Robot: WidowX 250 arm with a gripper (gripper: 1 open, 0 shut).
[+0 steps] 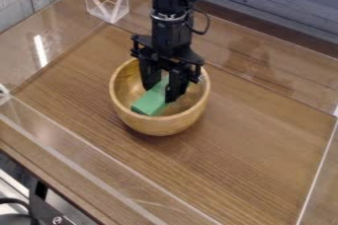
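Observation:
My black gripper [164, 76] reaches down from the top centre into a tan round bowl [171, 123], its lower fingers over a green object [150, 107] that lies tilted inside. The fingers seem closed on the upper end of the green object, though the dark parts partly hide where they meet it.
The bowl sits on a wooden table [244, 160] with broad clear room to the right and front. A clear plastic item [109, 2] stands at the back left, and another [4, 101] is at the left edge. A grey wall runs along the back.

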